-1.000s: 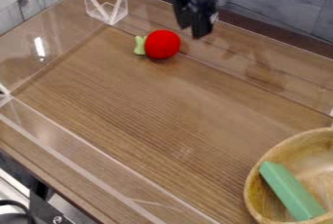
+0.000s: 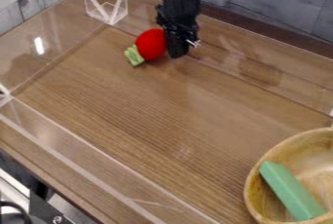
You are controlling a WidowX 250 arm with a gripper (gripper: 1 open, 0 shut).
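Observation:
The black gripper (image 2: 177, 35) is low at the back of the wooden table (image 2: 156, 130), right beside a red round object (image 2: 150, 44), touching or very close to its right side. Its fingers look shut, with nothing clearly between them. A small pale green piece (image 2: 134, 56) lies at the red object's lower left.
A wooden bowl (image 2: 267, 213) holding a long green object (image 2: 291, 190) sits at the front right. A clear plastic V-shaped item (image 2: 107, 6) stands at the back left, near the wall. The middle and right of the table are otherwise clear.
The gripper has come down and moved left against the red object. The red object and green piece have shifted slightly left and toward the front.

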